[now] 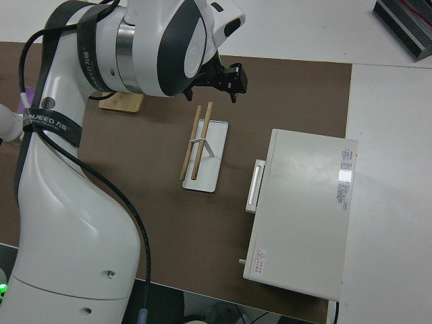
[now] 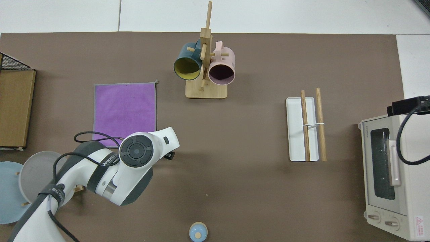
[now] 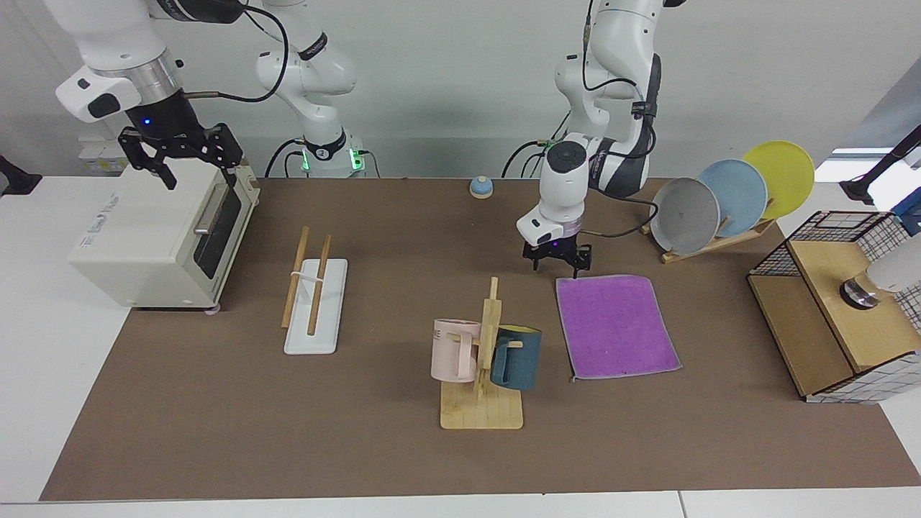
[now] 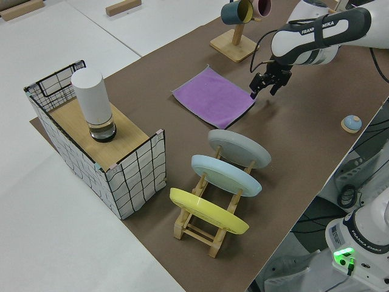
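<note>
One arm, seen bottom left in the top view, reaches over the mat with its black gripper [image 4: 270, 82] low beside the purple cloth [image 3: 618, 326]; in the top view that gripper is mostly hidden under the white housing. The other black gripper [image 3: 183, 160] hangs above the white toaster oven [image 2: 383, 177]. The fingers of both stand open. A blue and a pink mug [image 2: 221, 68] hang on a wooden tree [image 2: 205, 92]. A white board [image 2: 294, 129] with two wooden rods lies near the oven.
A rack of plates [image 4: 209, 210] stands by a wire shelf [image 3: 811, 319] with a white-topped cylinder. A small blue object [image 2: 198, 232] sits at the mat's edge. The middle of the mat is clear.
</note>
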